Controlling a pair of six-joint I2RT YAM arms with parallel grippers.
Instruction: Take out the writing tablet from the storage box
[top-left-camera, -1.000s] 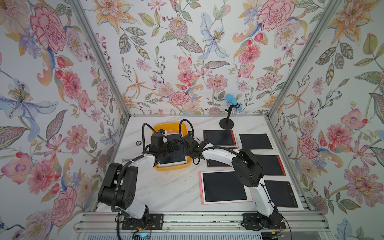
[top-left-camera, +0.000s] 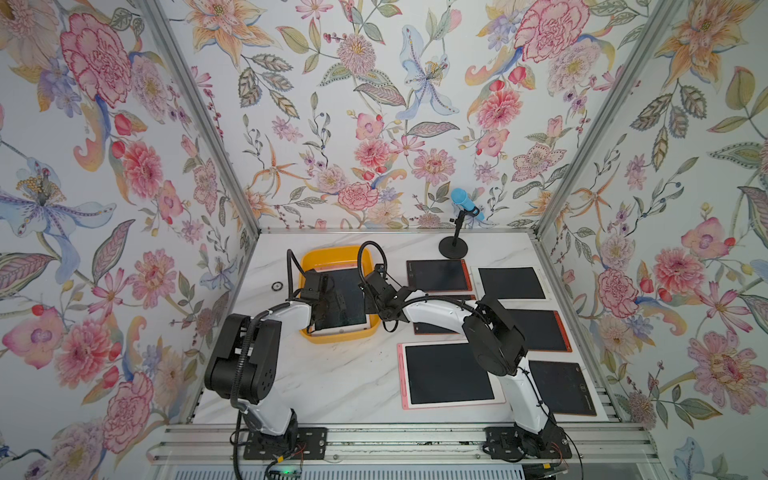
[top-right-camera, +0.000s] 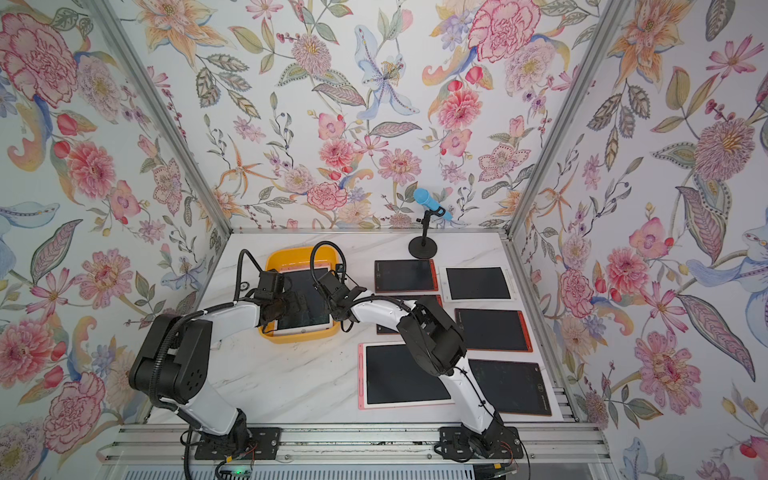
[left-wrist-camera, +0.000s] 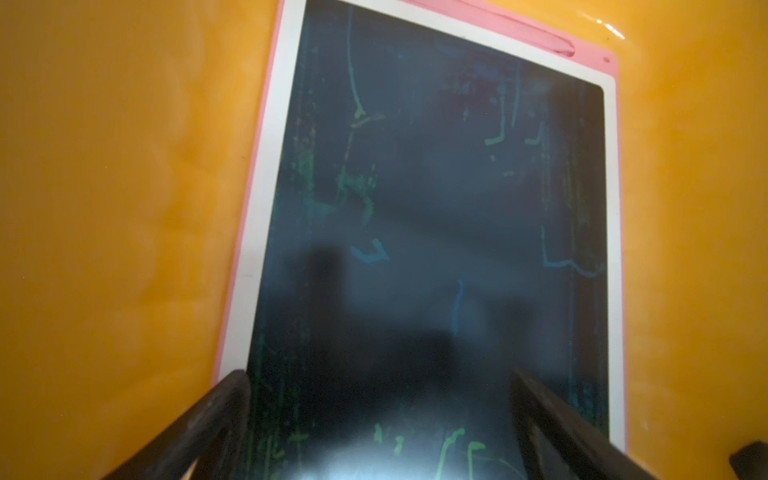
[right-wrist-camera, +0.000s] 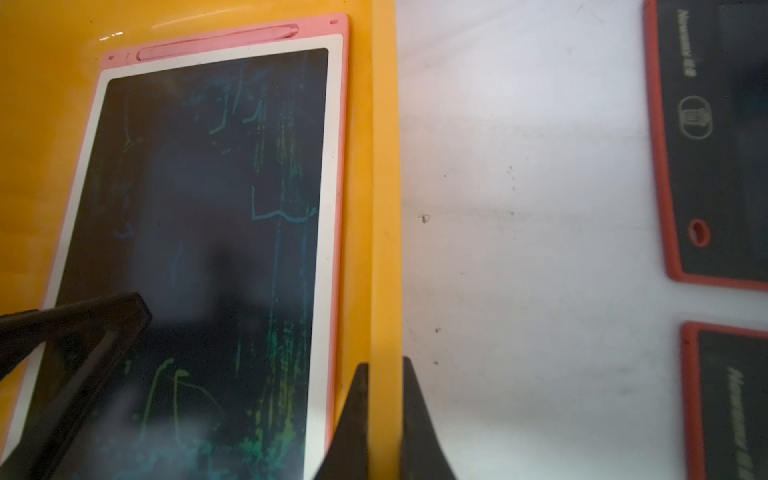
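The pink writing tablet with white bezel and dark, scribbled screen lies inside the yellow storage box (top-left-camera: 336, 338), seen also in the right wrist view (right-wrist-camera: 208, 184). My left gripper is open low over the tablet's screen, its fingers spread within the tablet's width, nothing between them. My right gripper is shut on the box's right rim, which runs upright between its fingers. In both top views the grippers hide part of the tablet.
Several other tablets (top-left-camera: 448, 372) lie to the right of the box. A black stand with a blue microphone (top-left-camera: 460, 200) is at the back right. The front left of the table is clear.
My left arm has shifted toward the front left over the box and its gripper sits differently over the tablet. The right arm has barely moved.
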